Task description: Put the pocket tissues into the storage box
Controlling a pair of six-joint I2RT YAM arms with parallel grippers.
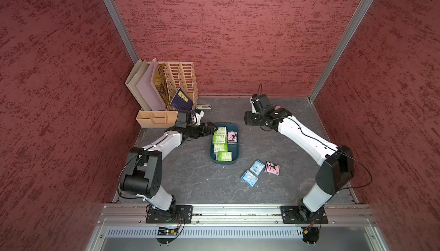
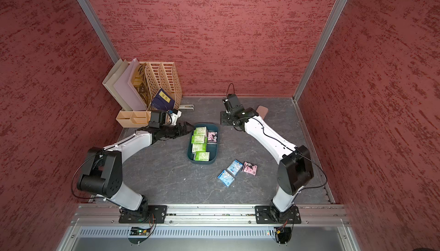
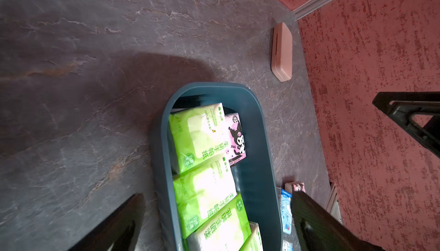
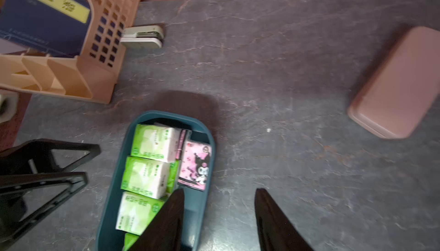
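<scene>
The dark teal storage box (image 1: 233, 156) stands mid-table. Green tissue packs (image 1: 220, 147) fill its left side in a row, and a pink pack (image 4: 194, 164) lies at its right, towards the back. On the table to the front right of the box lie two blue packs (image 1: 249, 178) and one pink pack (image 1: 272, 168). My left gripper hangs at the box's left edge, open, with no pack held. To the right of the box and above the table is my right gripper; its fingers (image 4: 169, 219) stand apart with nothing between them.
A beige file rack (image 1: 188, 77) and a desk tray (image 1: 157, 119) occupy the back left. A stapler (image 4: 143, 36) lies beside the rack, a pink case (image 4: 397, 83) at the back right. The table between the box and the pink case is clear.
</scene>
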